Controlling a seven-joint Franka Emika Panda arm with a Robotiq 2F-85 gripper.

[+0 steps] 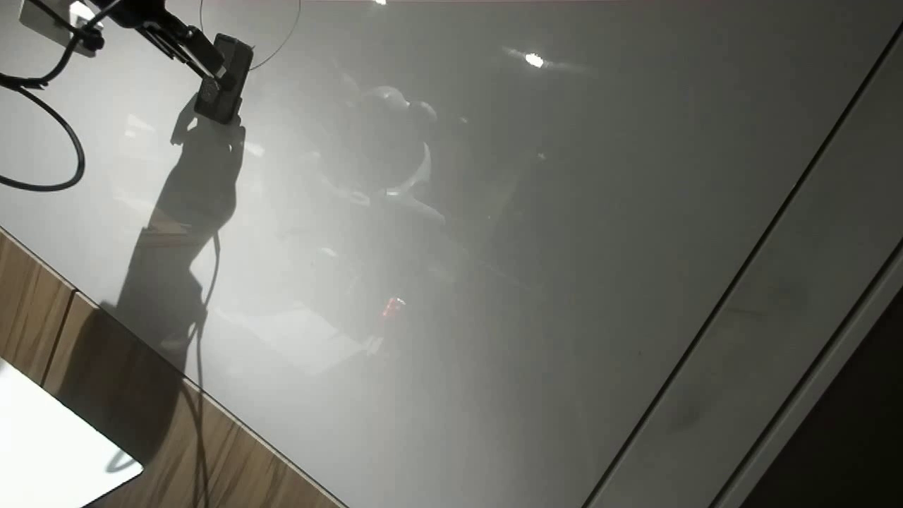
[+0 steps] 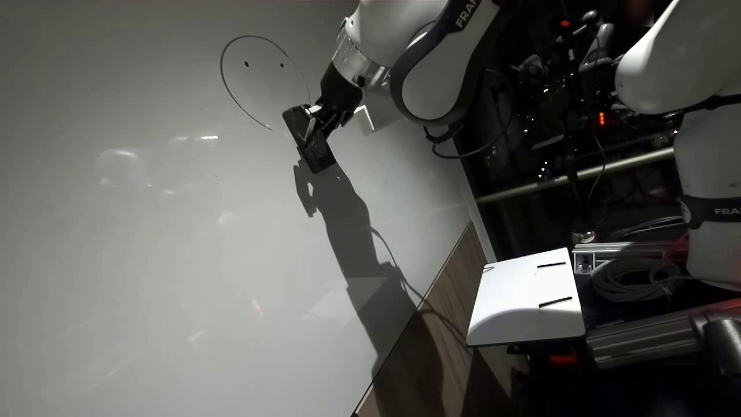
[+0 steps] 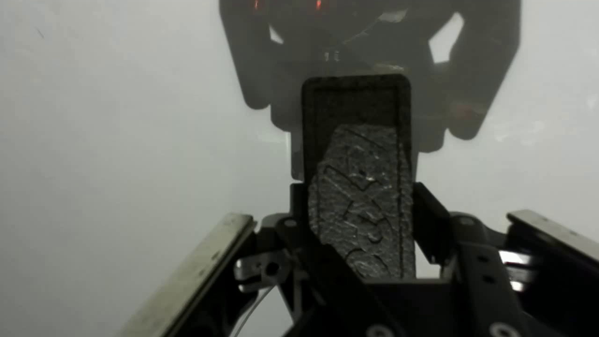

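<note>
A black rectangular block, apparently a whiteboard eraser (image 3: 359,101), is clasped in my gripper, one finger on each long side. Its grey face, seen in the wrist view, is worn and carries embossed marks. In exterior view 2 the gripper (image 2: 317,127) keeps the eraser (image 2: 319,156) at or very near the whiteboard (image 2: 173,257); actual contact cannot be made out. A thin drawn curve (image 2: 222,66), open at the lower side, and two dark dots (image 2: 246,63) are on the board, left of the eraser. Exterior view 1 shows the eraser (image 1: 224,101) at upper left.
Wood panelling (image 2: 417,354) borders the board's lower edge. A white tablet-like panel (image 2: 524,313) with dark strokes on it stands at lower right, near coiled cables (image 2: 635,278). The arm's shadow (image 1: 195,195) stretches below the gripper. Most of the board is bare.
</note>
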